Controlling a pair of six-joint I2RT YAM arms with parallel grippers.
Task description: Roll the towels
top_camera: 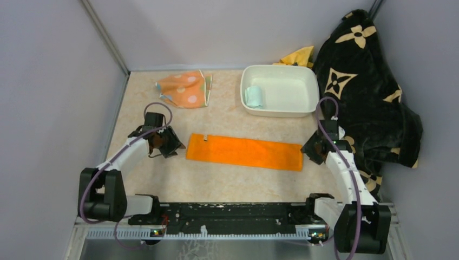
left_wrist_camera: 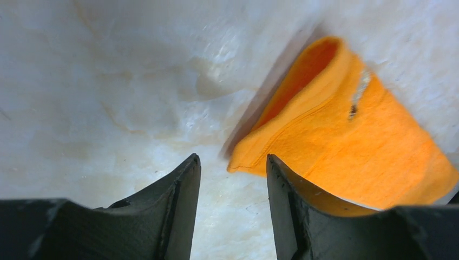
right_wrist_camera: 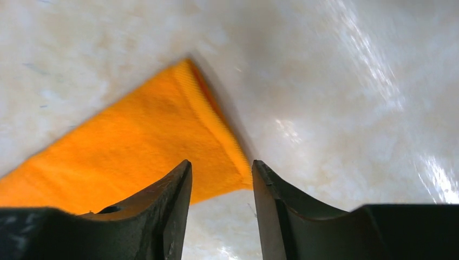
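An orange towel (top_camera: 243,152) lies folded into a long strip across the middle of the table, a small tag near its left end. My left gripper (top_camera: 176,143) is open just off that left end; in the left wrist view its fingers (left_wrist_camera: 178,200) show over bare table and the towel's folded edge (left_wrist_camera: 287,114). My right gripper (top_camera: 307,147), open too, is at the strip's right end, where the right wrist view shows the folded edge (right_wrist_camera: 211,119) beyond its fingertips. Nothing is held.
A white bin (top_camera: 284,89) with a pale blue cloth (top_camera: 253,96) stands at the back. A spotted cloth (top_camera: 184,89) lies back left, a yellow cloth (top_camera: 297,57) behind the bin, a dark blanket (top_camera: 362,86) along the right. The front table is clear.
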